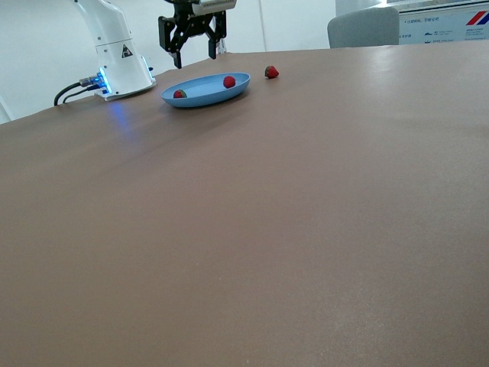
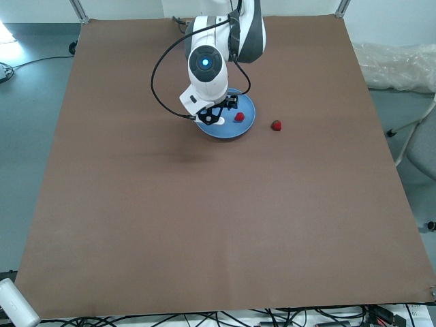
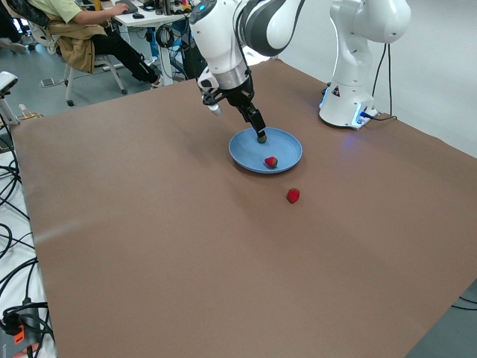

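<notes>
A blue plate (image 2: 233, 129) holds strawberries: one (image 2: 239, 116) shows in the left view, two in the top view, one (image 1: 179, 94) at the near side. A loose strawberry (image 3: 294, 195) lies on the brown table outside the plate. My black gripper (image 1: 195, 58) hangs above the plate; in the top view its fingers stand apart, open, with nothing between them. In the right view it partly covers a strawberry on the plate.
The white arm base with cables (image 1: 122, 73) stands behind the plate. The table (image 2: 225, 218) is otherwise clear. A grey chair (image 2: 422, 143) stands beside it, off the table.
</notes>
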